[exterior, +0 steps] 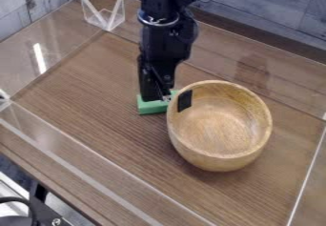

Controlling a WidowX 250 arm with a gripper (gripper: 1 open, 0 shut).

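Observation:
The black gripper (152,89) hangs from the arm at the top centre, its fingertips just above and partly in front of a small green block (151,106) that rests on the wooden table beside the bowl. The gripper looks shut, with nothing visible between its fingers. A light wooden bowl (219,148) stands to the right of the block, with a dark part of the gripper or arm over its back left rim.
The wooden table (83,111) is clear to the left and front. A clear plastic item (105,12) is at the back left. A wall and ledge run along the back. Cables lie at the lower left corner.

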